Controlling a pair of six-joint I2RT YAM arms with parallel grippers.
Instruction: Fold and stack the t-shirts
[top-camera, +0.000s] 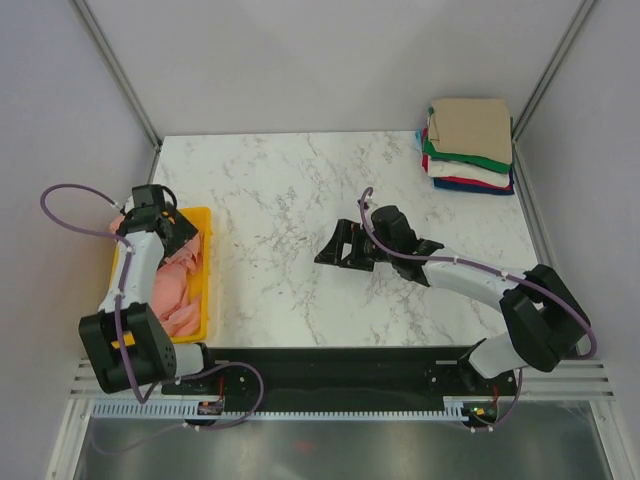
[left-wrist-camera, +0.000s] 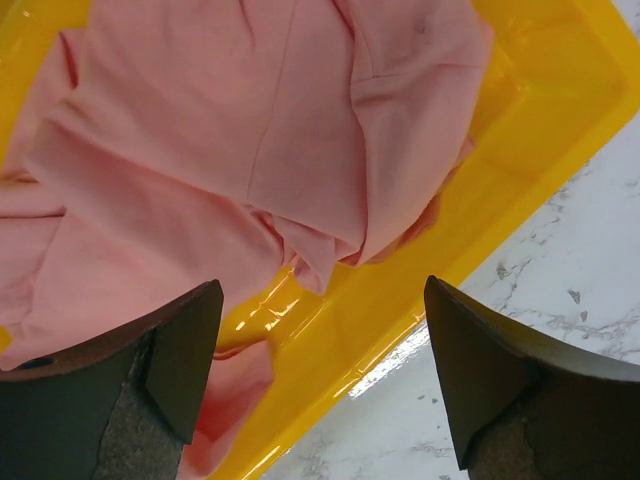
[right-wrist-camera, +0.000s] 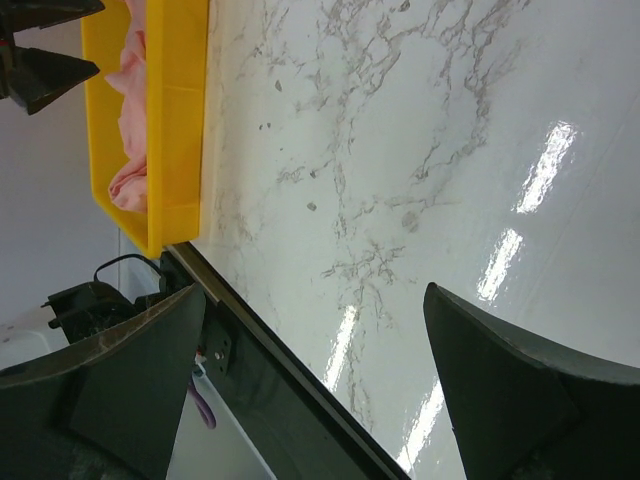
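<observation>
Crumpled pink shirts lie in a yellow bin at the left. My left gripper hangs open over the bin, its fingers above the pink cloth with nothing between them. My right gripper is open over the bare middle of the table, empty. A folded stack of shirts, tan on top with green, white, red and blue layers below, sits at the back right.
The white marble table is clear between bin and stack. Its front edge shows in the right wrist view, with a dark rail below.
</observation>
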